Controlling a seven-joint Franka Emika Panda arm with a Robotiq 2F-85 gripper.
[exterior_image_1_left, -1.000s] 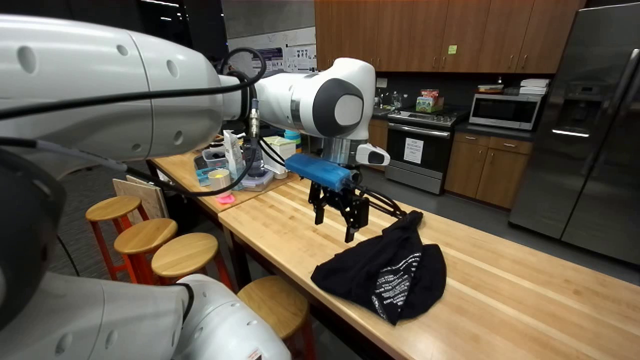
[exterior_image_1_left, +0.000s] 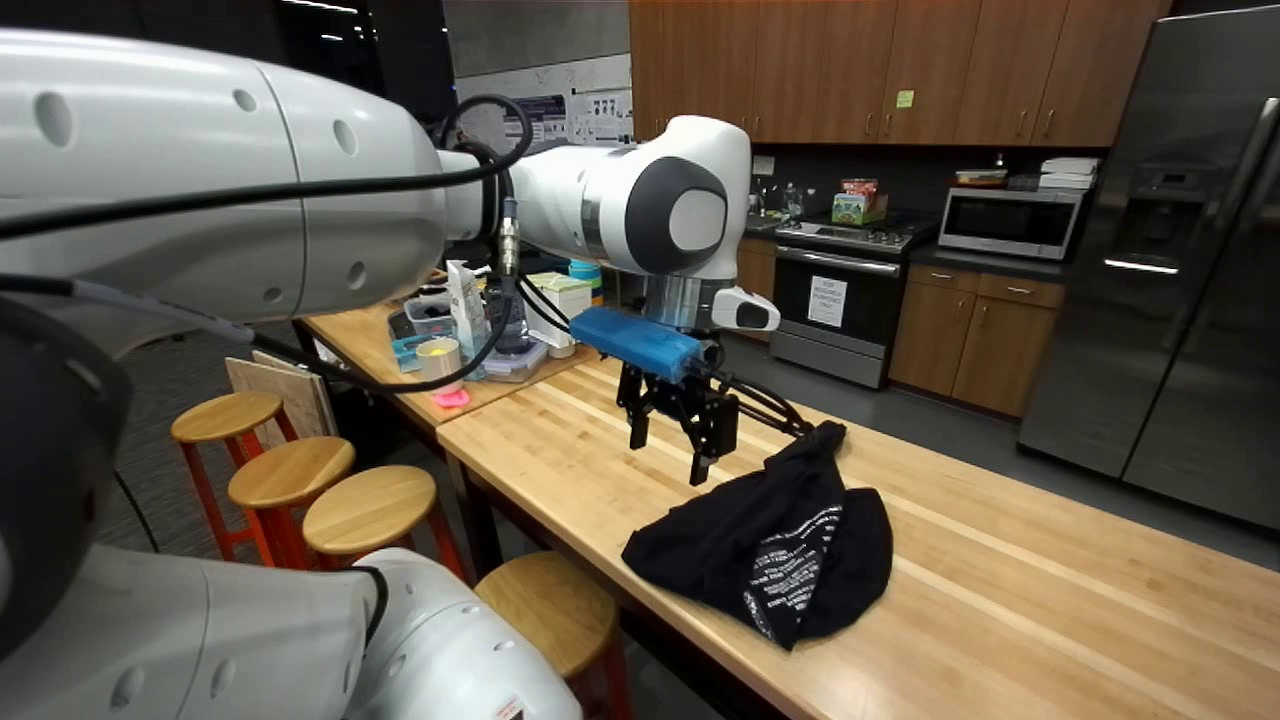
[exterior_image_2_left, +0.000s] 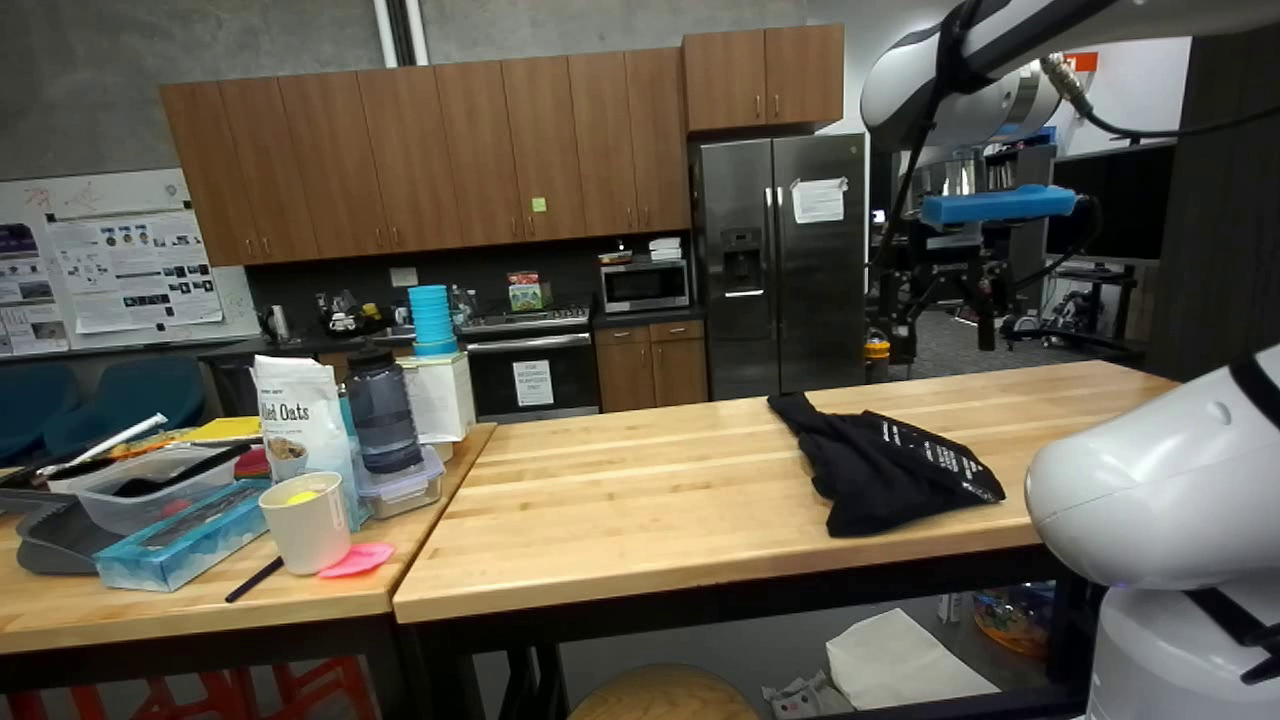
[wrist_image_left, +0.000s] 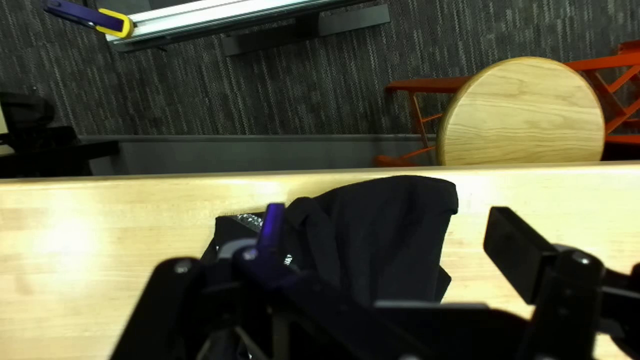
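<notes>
A black garment (exterior_image_1_left: 720, 534) with white printed text lies folded and rumpled on the wooden table (exterior_image_1_left: 1020, 564), close to its front edge. In the second exterior view the same black garment (exterior_image_2_left: 882, 474) rests toward the table's right part. My gripper (exterior_image_1_left: 668, 462) hangs above the table, its two fingers wide apart and nothing between them. From the wrist the black garment (wrist_image_left: 378, 240) appears below and between the spread fingers of my gripper, partly covered by the gripper's body. The gripper (exterior_image_2_left: 942, 342) is also clear of the cloth in the second exterior view.
On the adjoining table at the left stand an oats bag (exterior_image_2_left: 302, 420), a white cup (exterior_image_2_left: 306, 524), a dark bottle (exterior_image_2_left: 381, 414) and several containers. Stools (exterior_image_1_left: 552, 614) line the front edge. Most of the wooden tabletop around the garment is bare.
</notes>
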